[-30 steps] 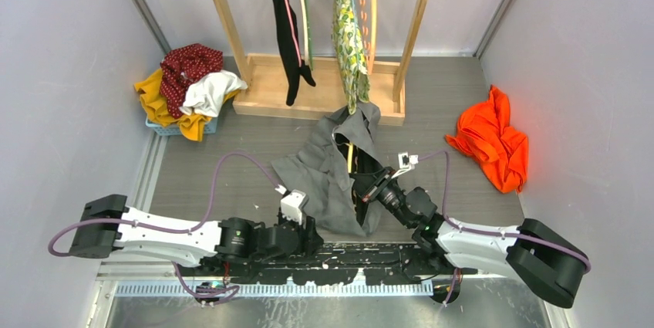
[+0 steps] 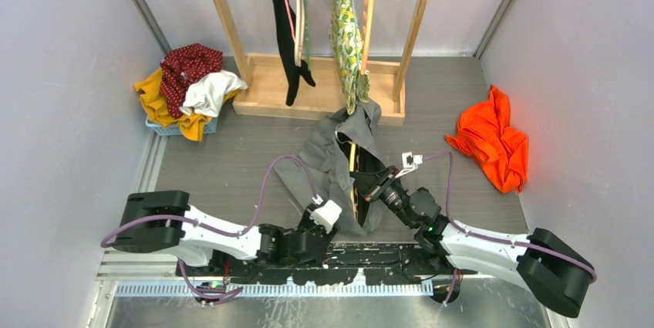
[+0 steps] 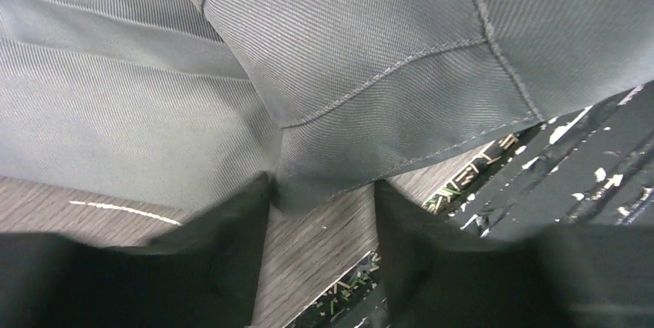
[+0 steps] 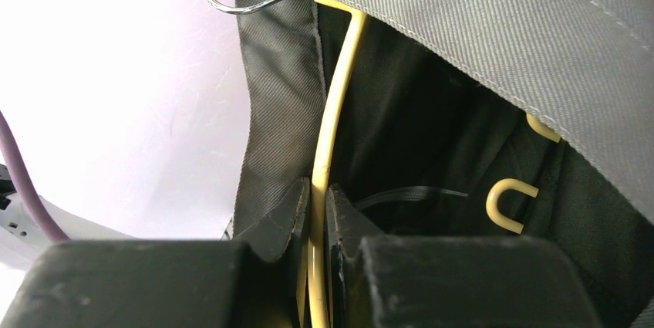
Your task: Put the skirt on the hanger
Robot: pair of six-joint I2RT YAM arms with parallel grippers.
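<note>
The grey skirt (image 2: pixel 320 154) lies on the floor in front of the rack, its dark inside showing at an opening. Inside that opening is a yellow hanger (image 4: pixel 337 96) with a metal hook (image 4: pixel 251 10) and curled notches. My right gripper is shut on the hanger's bar, one finger on each side. In the left wrist view, the fingers of my left gripper stand apart, with a low corner of the skirt (image 3: pixel 385 81) reaching between the tips. The lower part of the hanger is hidden by my right gripper and the cloth.
A wooden rack (image 2: pixel 281 108) behind holds hangers, a black garment (image 2: pixel 285 42) and a leaf-patterned one (image 2: pixel 345 35). A basket (image 2: pixel 163 129) of clothes stands left; orange cloth (image 2: pixel 493 143) lies right. Bare floor (image 2: pixel 224 174) shows left of the skirt.
My left gripper has moved right and slightly inward to the skirt's near edge. The right arm has shifted only slightly. The patterned garment sways on its hanger.
</note>
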